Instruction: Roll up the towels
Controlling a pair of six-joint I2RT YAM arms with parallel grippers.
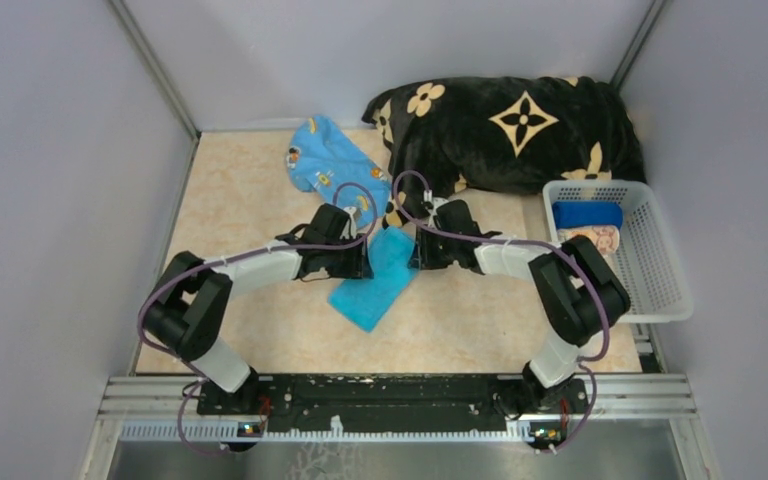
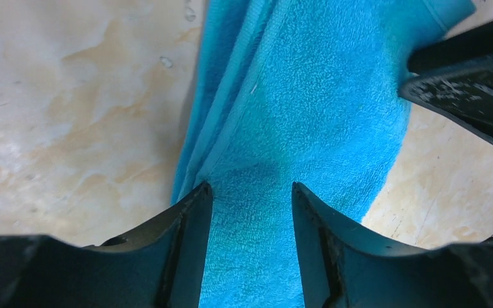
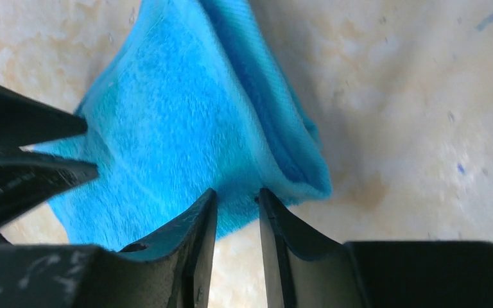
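Note:
A folded blue towel (image 1: 378,290) lies slanted on the table between the two arms. My left gripper (image 1: 365,268) is at its left edge, my right gripper (image 1: 419,258) at its upper right edge. In the left wrist view the left fingers (image 2: 189,240) stand apart over the towel (image 2: 308,122), whose layered fold edge runs along the left. The right fingers (image 3: 282,237) are part open with a narrower gap, beside a folded corner of the towel (image 3: 186,122). Whether either pair touches the cloth is hard to tell.
A patterned light-blue cloth (image 1: 332,160) lies behind, beside a large black blanket (image 1: 520,150) with cream motifs. At right stands a white basket (image 1: 655,260) holding a dark-blue roll (image 1: 587,214) and a patterned roll (image 1: 592,238). Table space is free at left and front right.

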